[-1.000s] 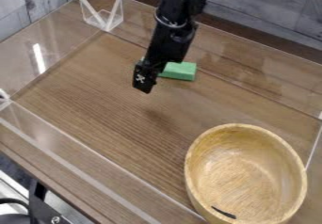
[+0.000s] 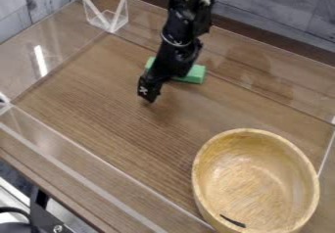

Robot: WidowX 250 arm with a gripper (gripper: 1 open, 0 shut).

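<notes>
The black gripper [image 2: 165, 84] reaches down from the top centre, low over the wooden table [image 2: 92, 129], its fingers open. A green block [image 2: 190, 73] lies just behind it, partly hidden by the gripper. Whether the fingers touch the block is unclear.
A large tan round bowl [image 2: 256, 188] sits at the lower right. The table's left and centre are clear. Clear plastic brackets stand near the left and top-left edges, and dark cables show at the lower left corner.
The gripper has moved slightly down. The bowl has not moved.
</notes>
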